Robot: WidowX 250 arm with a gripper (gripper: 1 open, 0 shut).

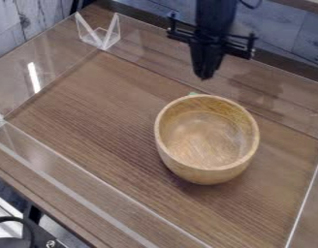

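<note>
A dark robot gripper (208, 45) hangs over the back middle of the wooden table, above and behind a tan round bowl (206, 138). Whether the gripper is open or shut, or has anything between its fingers, is too small and dark to tell. The bowl looks empty.
The wooden table (90, 126) is bare on the left and front. A white wire-like bracket (100, 31) stands at the back left. Pale edges border the table at the right, and dark cables lie at the bottom left corner.
</note>
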